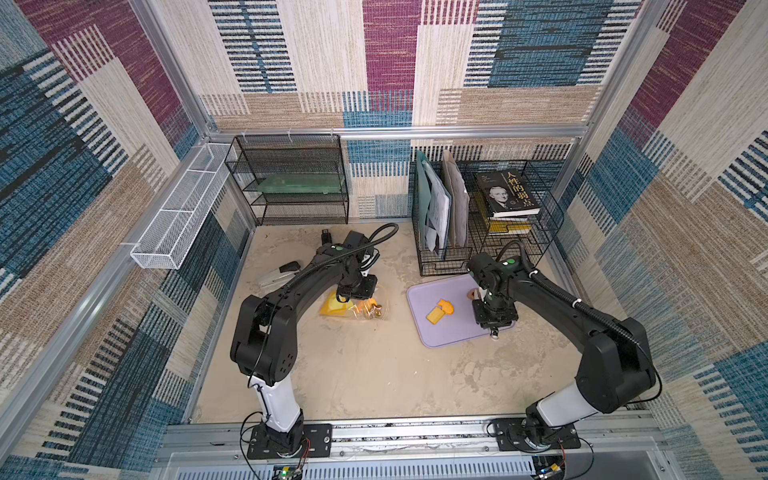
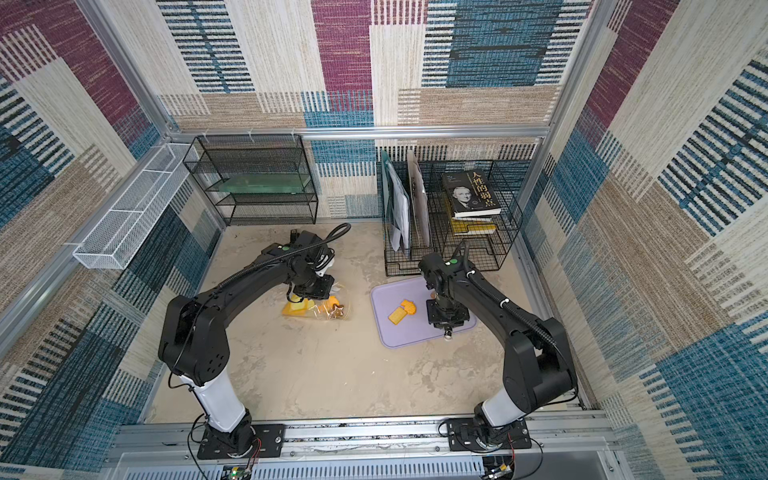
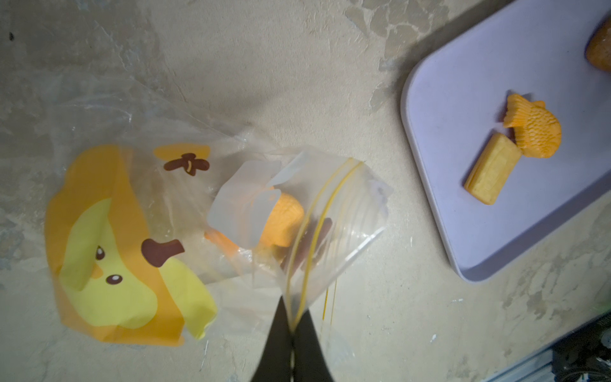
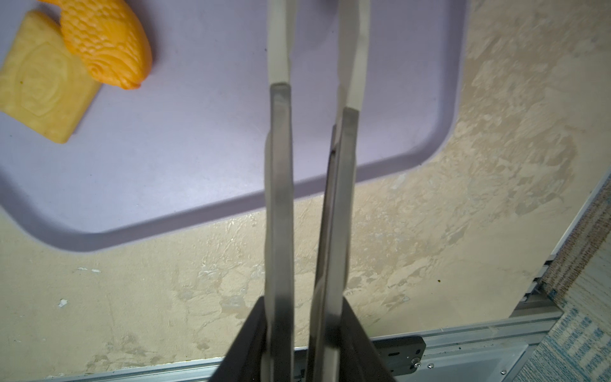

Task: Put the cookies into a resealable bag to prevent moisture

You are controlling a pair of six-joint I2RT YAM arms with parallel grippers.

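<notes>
In the left wrist view my left gripper is shut on the rim of a clear resealable bag [image 3: 240,331] with a yellow cartoon print. Its zip mouth faces the tray; an orange cookie [image 3: 284,217] and a brown piece show through the plastic. On the lilac tray [image 3: 439,210] a fish-shaped orange cookie [image 3: 538,130] touches a pale rectangular cookie [image 3: 492,168]. A round brown cookie [image 3: 601,47] lies farther right, cut by the frame. Above the tray my right gripper has its pale fingers apart; their ends run out of the right wrist view.
A black wire rack [image 1: 448,260] with folders and books stands close behind the tray. At the back left is a black mesh shelf [image 1: 292,180]. The table [image 1: 384,384] in front of bag and tray is bare.
</notes>
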